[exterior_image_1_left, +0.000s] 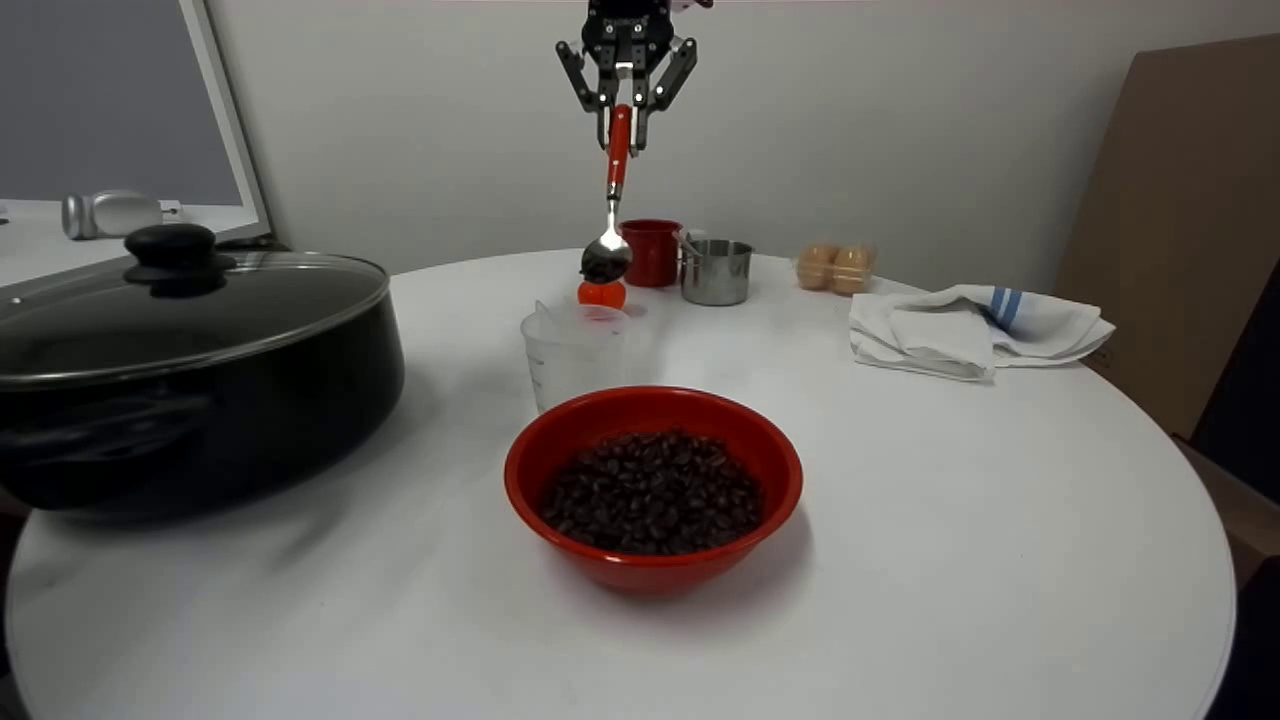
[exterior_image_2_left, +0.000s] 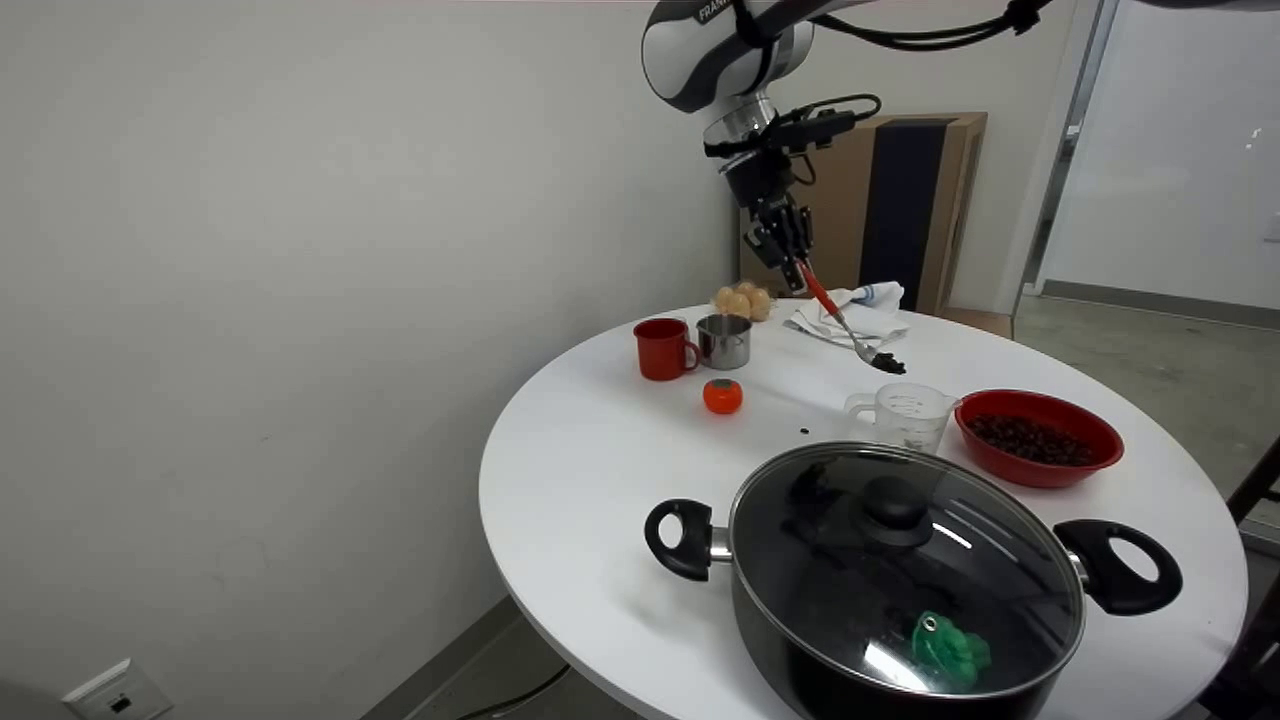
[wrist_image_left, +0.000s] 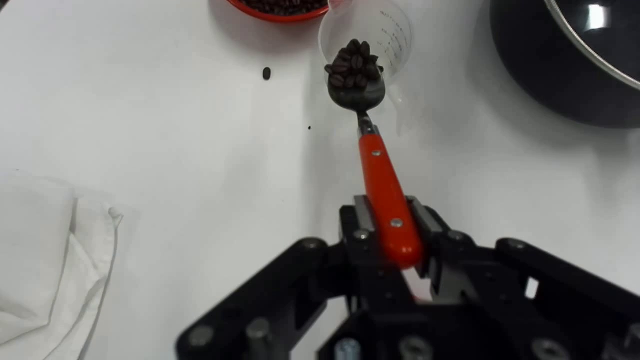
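Observation:
My gripper is shut on the red handle of a spoon (wrist_image_left: 384, 180), which slants downward with its bowl away from me. Dark coffee beans (wrist_image_left: 355, 63) are heaped on the spoon's bowl. In the wrist view the beans overlap a clear measuring cup (wrist_image_left: 393, 30); in the second exterior view the spoon hangs in the air above that cup (exterior_image_2_left: 909, 414). A red bowl (exterior_image_1_left: 654, 414) holding many dark beans stands beside the cup, on the side away from the arm.
A lidded black pot (exterior_image_2_left: 750, 612) takes up one side of the table. Farther back are a red mug (exterior_image_2_left: 662, 348), a steel cup (exterior_image_2_left: 725, 344), an orange-red fruit (exterior_image_2_left: 722, 397), eggs (exterior_image_1_left: 836, 268) and a white towel (exterior_image_1_left: 924, 330). A loose bean (wrist_image_left: 267, 74) lies near the cup.

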